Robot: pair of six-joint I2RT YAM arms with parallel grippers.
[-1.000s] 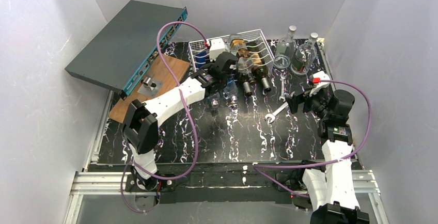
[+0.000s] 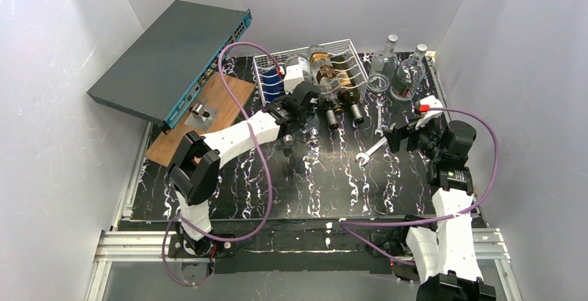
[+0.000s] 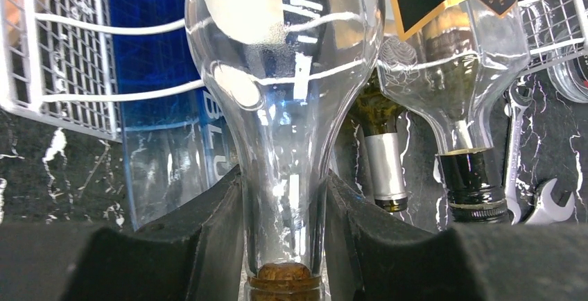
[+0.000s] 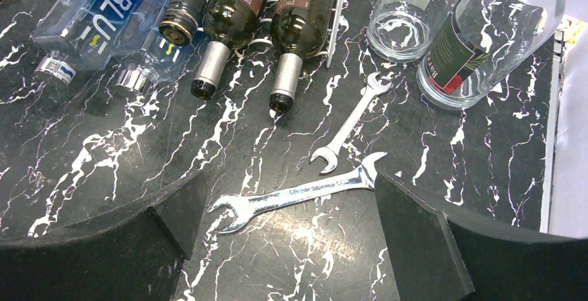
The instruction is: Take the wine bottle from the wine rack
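The white wire rack point(image 2: 350, 72) at the back holds blue bottles point(image 4: 104, 16), clear bottles and dark green wine bottles point(image 4: 291, 44). My left gripper is shut on the neck of a clear glass bottle point(image 3: 281, 44) with a cork, which fills the middle of the left wrist view. A square clear bottle with a black cap point(image 3: 454, 58) lies beside it. My right gripper is open over the table at the right, above two wrenches point(image 4: 298, 195), with nothing held.
Two upright glass bottles point(image 2: 405, 75) stand right of the rack. A wooden board point(image 2: 166, 145) and a large dark metal box point(image 2: 170, 58) are at the left. The front middle of the marble table point(image 2: 277, 190) is clear.
My left gripper and its wrist housing have shifted slightly toward the front and right at the rack. The right arm has not moved.
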